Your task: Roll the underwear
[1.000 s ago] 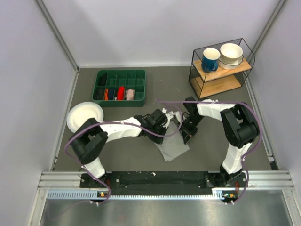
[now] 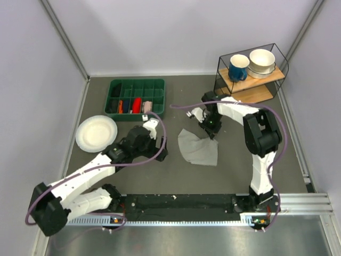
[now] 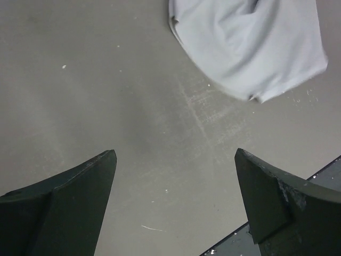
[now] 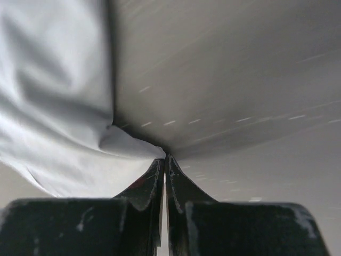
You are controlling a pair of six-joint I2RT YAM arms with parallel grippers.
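The grey underwear (image 2: 198, 150) lies spread on the table right of centre, with creases. In the left wrist view it (image 3: 245, 48) fills the upper right. My left gripper stands open over bare table, left of the cloth. My right gripper (image 2: 212, 136) is at the cloth's upper right edge; in the right wrist view its fingertips (image 4: 160, 165) are closed together right at a fold of the cloth (image 4: 58, 90). Whether cloth is pinched between them I cannot tell for sure.
A green divided box (image 2: 136, 82) is at the back left, a white plate (image 2: 96, 133) at the left, and a wire shelf with mug and bowls (image 2: 240, 96) at the back right. The front middle of the table is clear.
My left gripper has pulled away leftward from the cloth. My right gripper has moved toward the back, and the cloth has shifted back and changed shape with it.
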